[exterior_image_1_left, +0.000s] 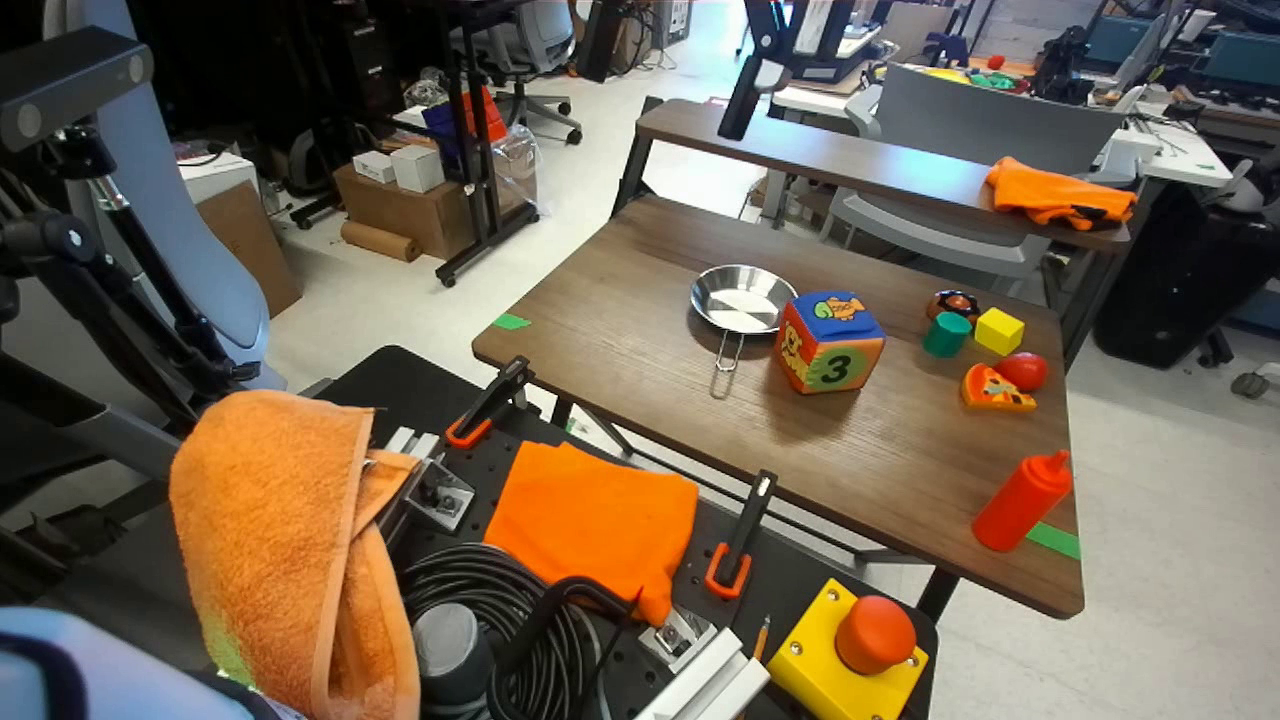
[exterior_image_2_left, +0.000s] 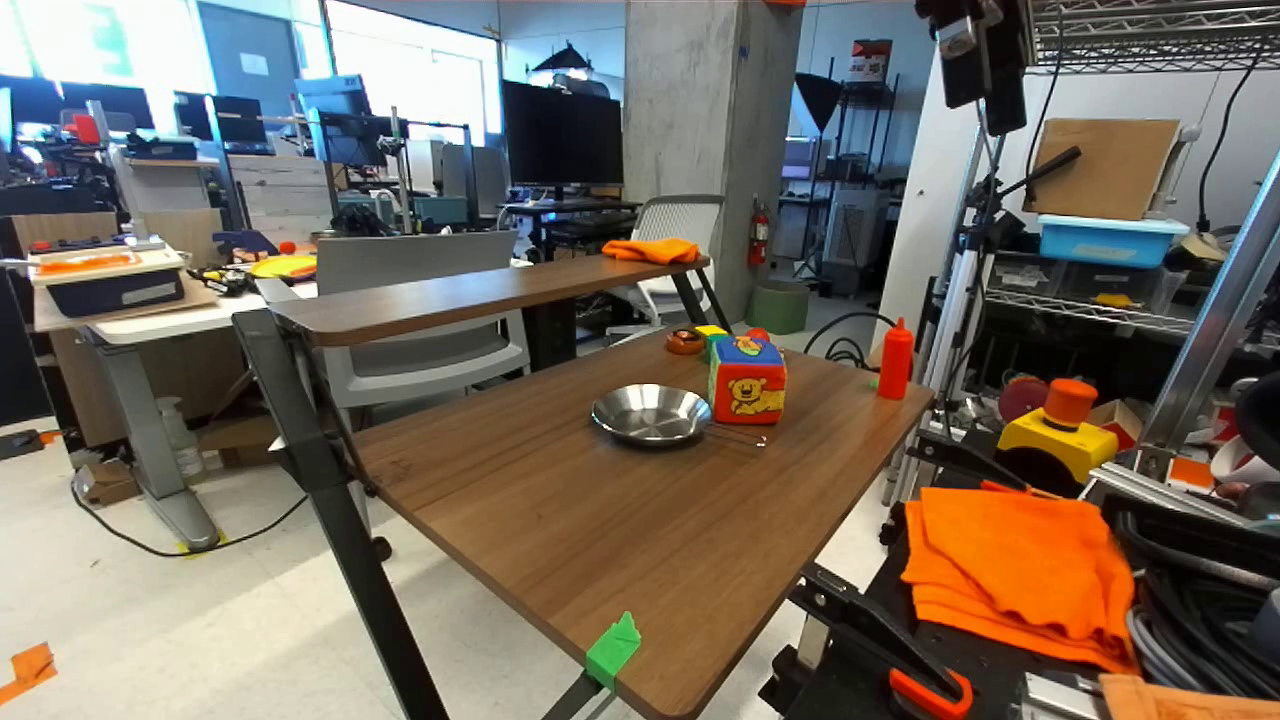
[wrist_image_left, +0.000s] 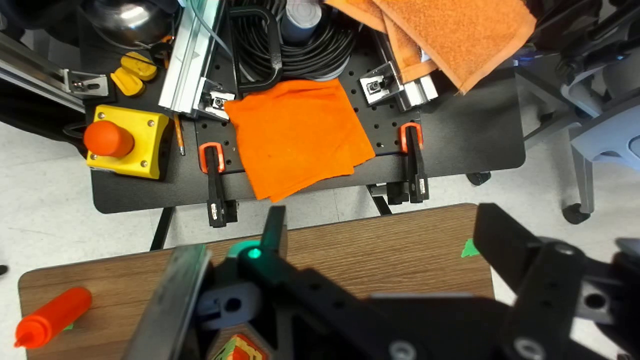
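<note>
In the wrist view my gripper is open, its dark fingers set wide apart with nothing held between them. It hangs high above the brown table (exterior_image_1_left: 576, 312), and only parts of it show at the top of both exterior views. On the table a steel pan (exterior_image_1_left: 744, 300) stands beside a soft toy cube (exterior_image_1_left: 830, 344) marked with a 3. A red squeeze bottle (exterior_image_1_left: 1022, 502) is upright near the right front corner. Grouped at the right are a teal cup-like piece (exterior_image_1_left: 947, 335), a yellow block (exterior_image_1_left: 998, 331), a red ball-like item (exterior_image_1_left: 1023, 371) and a toy pizza slice (exterior_image_1_left: 997, 389).
A raised shelf (exterior_image_1_left: 828, 150) runs along the table's back, with an orange cloth (exterior_image_1_left: 1056, 192) at one end. In front is a black bench with clamps, a folded orange cloth (exterior_image_1_left: 594, 522) and a yellow box with a red button (exterior_image_1_left: 849, 658). The table's left part is bare.
</note>
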